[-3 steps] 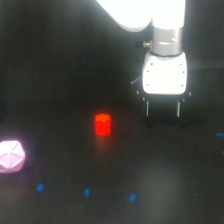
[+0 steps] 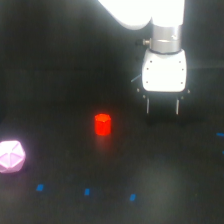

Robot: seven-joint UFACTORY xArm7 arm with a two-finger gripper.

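A small red block stands on the dark tabletop near the middle of the camera view. Farther left, cut off a little by the frame's edge, lies a pale pink faceted ball. My gripper hangs at the upper right, its two thin fingers spread apart and nothing between them. It is to the right of the red block and clear of it.
Several small blue marks, one of them a blue mark at the front, dot the black table. The surface between the red block and the gripper is bare, and so is the front right.
My gripper has shifted very slightly upward in the view. The red block and the pink ball have not visibly moved.
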